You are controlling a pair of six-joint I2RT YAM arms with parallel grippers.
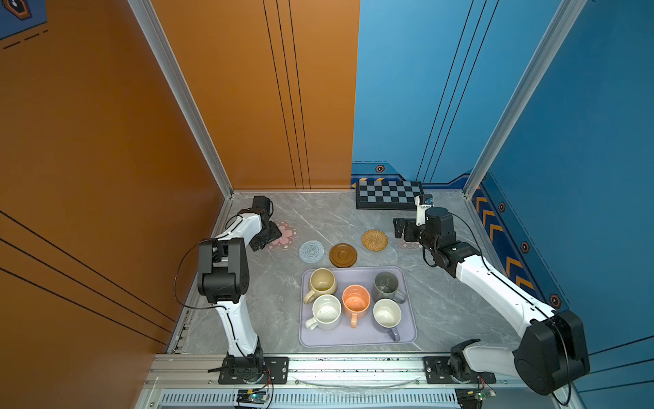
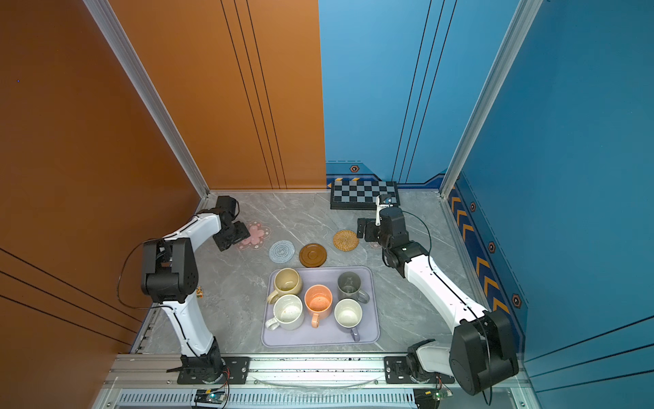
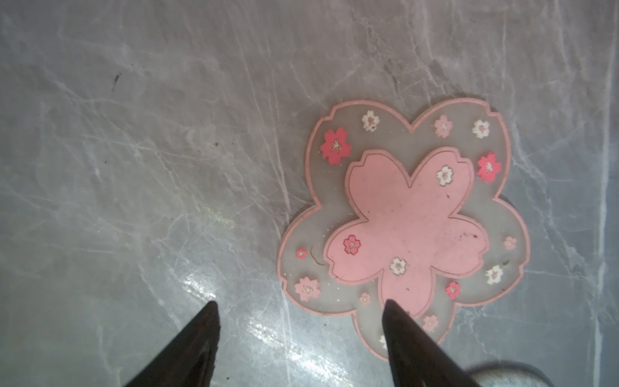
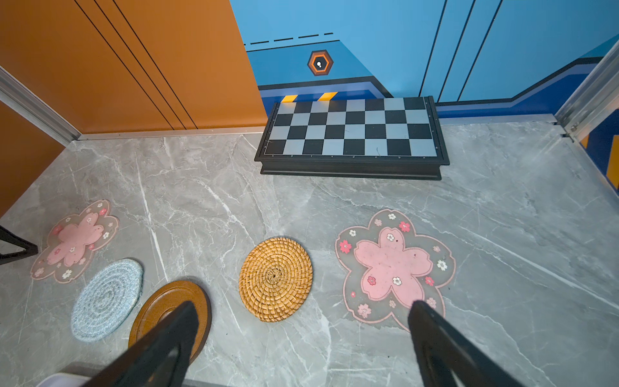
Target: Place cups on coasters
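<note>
On the lilac tray (image 1: 412, 334) stand a yellow-beige cup (image 1: 323, 281), a white cup (image 1: 327, 311), an orange cup (image 1: 356, 300), a grey cup (image 1: 386, 284) and a cream cup with a grey handle (image 1: 387, 313), all upright. Behind it lie a blue coaster (image 1: 311, 251), a brown coaster (image 1: 342, 255) and a woven coaster (image 1: 374, 240). My left gripper hovers at the pink flower coaster (image 3: 412, 219) on the left, its fingers apart and empty. My right gripper stands open and empty near the other pink flower coaster (image 4: 393, 264).
A black-and-grey chequered board (image 4: 354, 129) lies at the back of the table, against the blue wall (image 4: 399, 45). Bare grey marble surface (image 1: 442, 306) shows to the right of the tray, and between the coasters and the orange wall (image 1: 293, 102).
</note>
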